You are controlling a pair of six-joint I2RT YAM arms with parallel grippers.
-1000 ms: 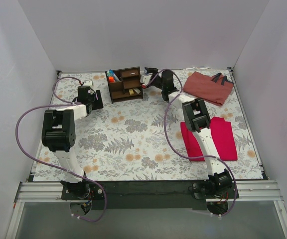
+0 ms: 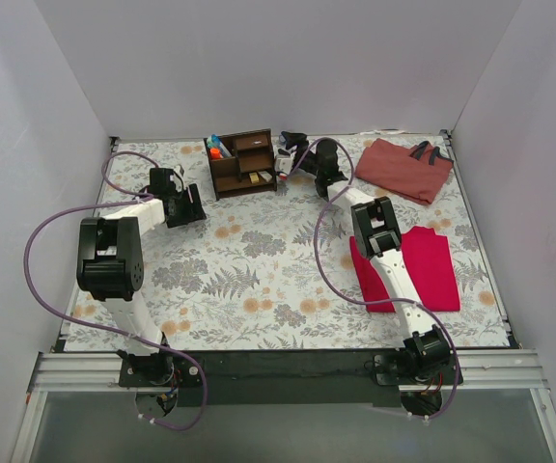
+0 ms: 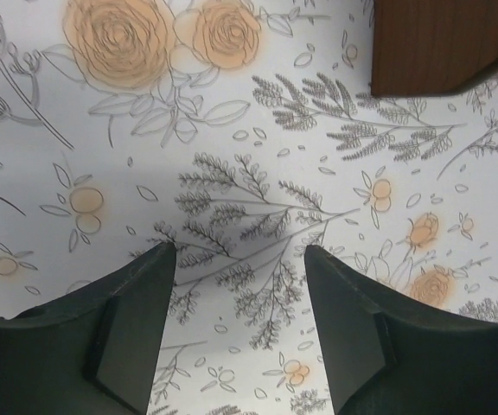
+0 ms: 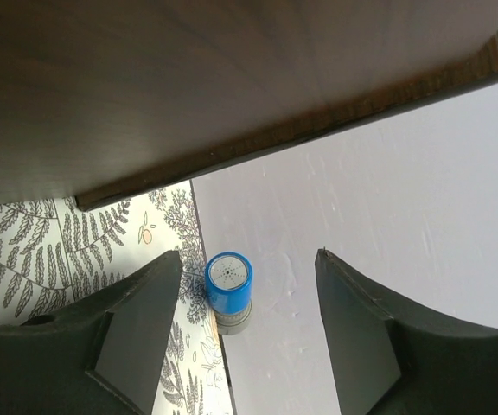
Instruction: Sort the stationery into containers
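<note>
A brown wooden organizer [image 2: 243, 184] stands at the back, with orange, blue and white items in its left compartment and a yellow item [image 2: 254, 177] on its lower shelf. My right gripper is beside the organizer's right side, its fingers apart with nothing held. Between them in the right wrist view, farther off, appears a small cylinder [image 4: 229, 294] with a blue top and grey lower part, by the cloth's back edge. Left of the organizer, my left gripper is open over bare patterned cloth; the organizer's corner [image 3: 439, 52] shows at that view's upper right.
A folded brownish-red cloth bag [image 2: 403, 171] lies at the back right, and a bright red cloth [image 2: 430, 265] lies in front of it, partly under my right arm. The middle of the floral tablecloth [image 2: 259, 280] is clear. Grey walls stand close behind and at both sides.
My left gripper has shifted slightly toward the front and right. My right gripper has moved only a little beside the organizer. The organizer and its contents look unmoved.
</note>
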